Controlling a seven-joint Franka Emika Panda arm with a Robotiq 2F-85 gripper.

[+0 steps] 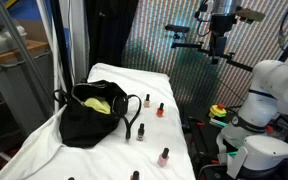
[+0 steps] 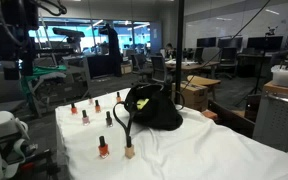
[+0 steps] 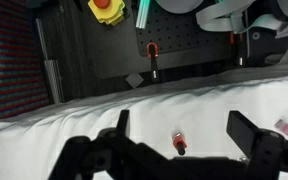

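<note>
My gripper is open, with nothing between its black fingers. In exterior view 1 the gripper hangs high at the upper right, well above the cloth. A black bag with something yellow inside lies on the white-covered table. Several small black-capped bottles stand around it, among them a red bottle, a pink bottle and a beige bottle. From the wrist, a red bottle appears below, between the fingers in the picture, and a pink bottle at the right edge.
The white cloth is mostly bare on the side away from the robot. A yellow-and-red button sits by the arm's white base. Dark perforated plate borders the table. Shelving stands along the far side.
</note>
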